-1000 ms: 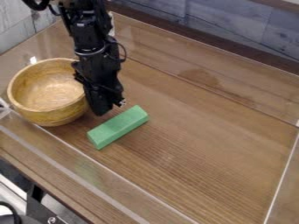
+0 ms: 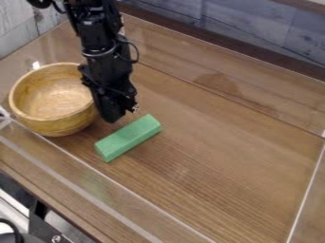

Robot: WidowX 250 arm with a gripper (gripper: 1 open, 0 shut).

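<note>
The black arm hangs from the top left, its gripper [image 2: 109, 104] low beside the right rim of a tan bowl [image 2: 38, 102]. The fingers are dark and small, and how far they are apart is hard to tell, as is whether anything is between them. A green block [image 2: 127, 137] lies on the wooden table just below and to the right of the gripper, apart from the bowl.
The wide wooden table [image 2: 229, 114] is clear to the right and in front. Its edge runs along the left, near the bowl, with a dark object at the bottom left corner.
The gripper has shifted slightly around the bowl's right rim and its fingers' pose differs a little. The bowl and green block look unmoved.
</note>
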